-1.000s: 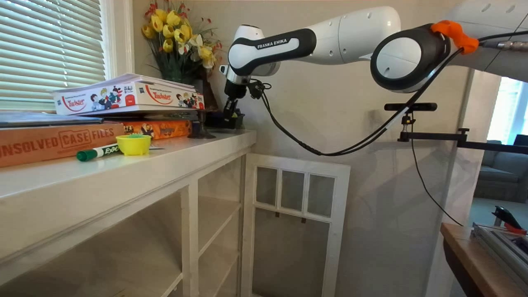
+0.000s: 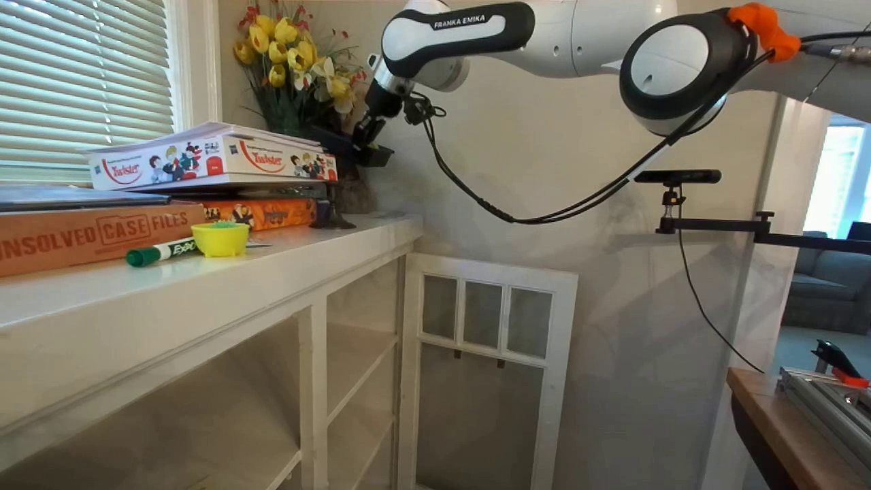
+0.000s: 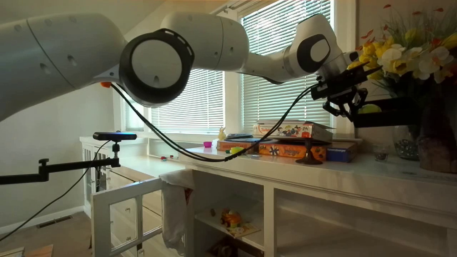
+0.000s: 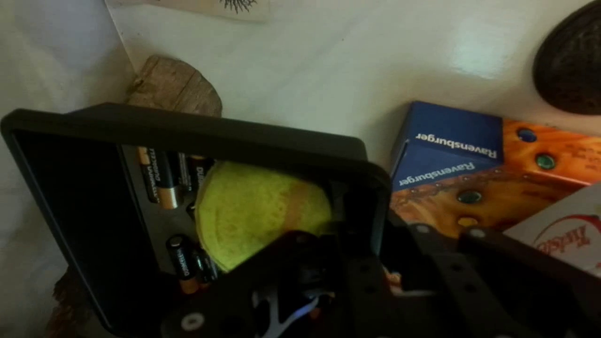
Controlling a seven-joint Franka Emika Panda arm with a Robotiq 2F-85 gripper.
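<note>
A black tray (image 4: 236, 138) hangs in the air above the counter, with my gripper (image 3: 354, 115) shut on its near wall. In the wrist view it holds several batteries (image 4: 160, 177) and a round yellow-green object (image 4: 259, 211). The yellow-green object also shows above the tray's edge in exterior view 2. Seen from exterior view 1, the tray (image 2: 375, 155) is level with the Twister box and tilted slightly. My fingertips are dark against the dark wall, so their exact contact is hard to make out.
Beside the tray stand a flower vase (image 3: 405, 141) and stacked game boxes, with the Twister box (image 2: 269, 159) on top. A dark round-based stand (image 3: 308, 156) is close to the boxes. Farther along the counter sit a yellow cup (image 2: 220, 239) and a green marker (image 2: 159, 252).
A second ago the tray was down on the counter, with my gripper at it. Both have since risen, and the wrist has tilted.
</note>
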